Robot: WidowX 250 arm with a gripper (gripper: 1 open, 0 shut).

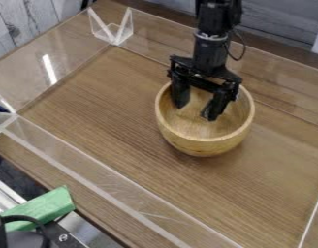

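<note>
My gripper (204, 95) reaches down from the top centre over a round tan bowl (201, 136), its black fingers inside or just above the bowl's rim. The dark parts hide part of the bowl's inside. The fingers hold nothing.
A green block (39, 205) lies at the lower left, beside black hardware at the corner. A clear plastic piece (111, 26) stands at the back left. The wooden surface around the bowl is mostly clear.
</note>
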